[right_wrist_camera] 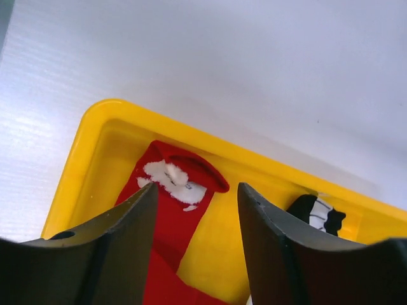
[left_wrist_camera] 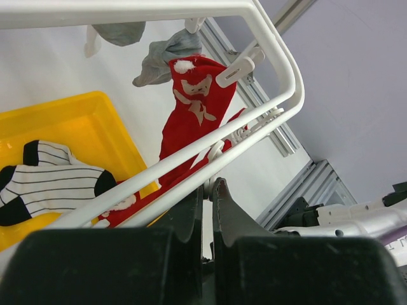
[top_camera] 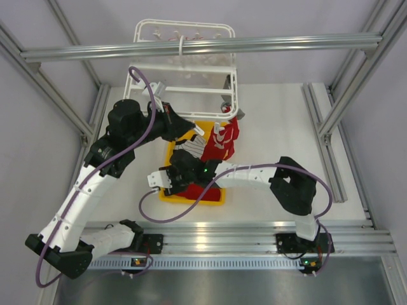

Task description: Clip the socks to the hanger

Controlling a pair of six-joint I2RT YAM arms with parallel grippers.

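Note:
The white hanger [top_camera: 184,116] hangs from a metal bar. My left gripper is shut on a white clip [left_wrist_camera: 215,155] at its near rail. A red sock with a pale figure [left_wrist_camera: 194,121] hangs by a white clip [left_wrist_camera: 238,71] at the hanger's right side; grey socks [left_wrist_camera: 166,57] hang behind it. My right gripper stands open above the yellow tray [right_wrist_camera: 95,140], with nothing gripped. Below its fingers lies another red sock with a white patch [right_wrist_camera: 172,181], its cuff toward the tray wall. A striped sock [left_wrist_camera: 57,181] also lies in the tray.
The overhead bar [top_camera: 273,44] crosses above the hanger. White table [top_camera: 280,121] to the right of the tray is clear. The right arm [top_camera: 254,176] reaches across the front part of the tray.

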